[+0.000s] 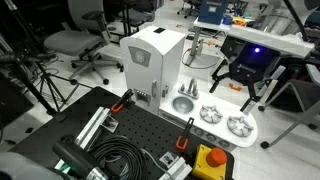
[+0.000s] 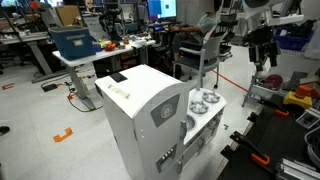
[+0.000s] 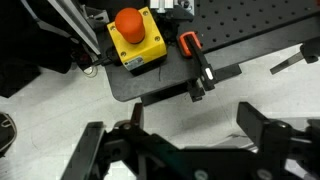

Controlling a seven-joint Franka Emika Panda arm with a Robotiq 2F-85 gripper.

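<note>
My gripper (image 1: pixel 238 101) hangs over the floor beside a white toy kitchen counter (image 1: pixel 200 128), its two black fingers spread wide and nothing between them. In the wrist view the open gripper has pale floor below it, beside the dark table edge. The counter carries a small sink (image 1: pixel 183 104) with a tap and two silvery burners (image 1: pixel 240 126). At its left end stands a tall white cabinet (image 1: pixel 154 64) with a rounded top, its door (image 2: pixel 168 125) facing the black table. No loose item shows on the counter.
A black perforated table (image 1: pixel 140 140) borders the counter, with orange-handled clamps (image 1: pixel 183 143), coiled black cables (image 1: pixel 118 158) and a yellow box with a red emergency button (image 3: pixel 130 25). Office chairs (image 1: pixel 82 38) and a blue-bin workbench (image 2: pixel 80 45) stand farther off.
</note>
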